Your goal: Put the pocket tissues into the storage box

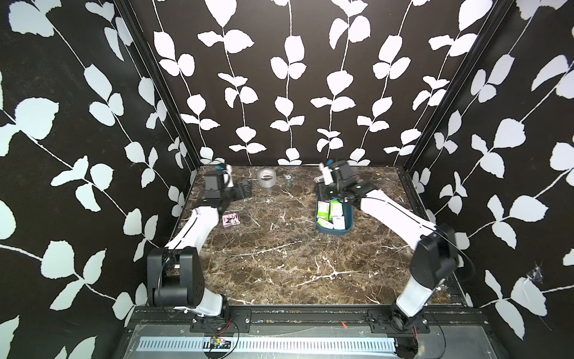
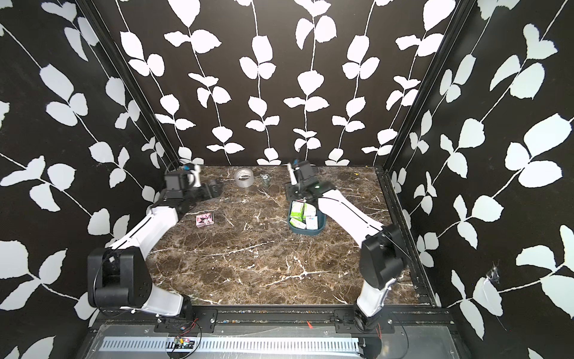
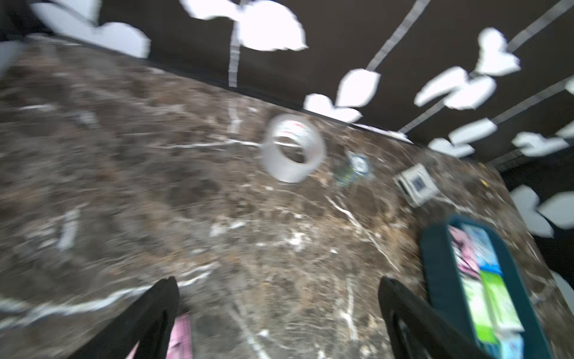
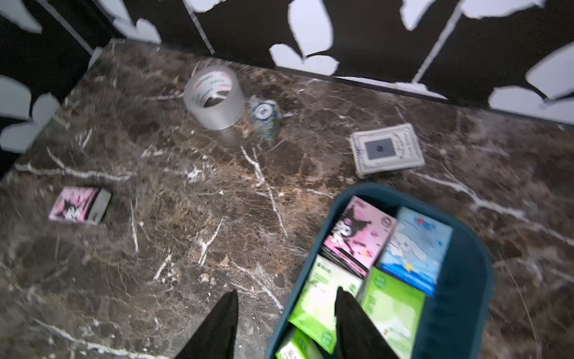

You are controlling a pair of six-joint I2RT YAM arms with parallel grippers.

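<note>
The dark teal storage box (image 4: 478, 281) stands on the right part of the table, holding several tissue packs: a pink pack (image 4: 361, 233), a blue pack (image 4: 416, 248) and green-white packs (image 4: 391, 314). Another pink pack (image 2: 204, 219) lies alone on the left of the table; only its corner shows at the bottom of the left wrist view. My left gripper (image 1: 246, 188) is open above the table, behind that lone pack, nothing between its fingers. Over the far edge of the box hovers my right gripper, its fingers apart and empty.
At the back stand a tape roll (image 4: 214, 95) and a small blue-green object. A card-deck-like white box (image 4: 385, 148) lies just behind the storage box. Between the lone pack and the storage box the marbled table is bare, as is its front.
</note>
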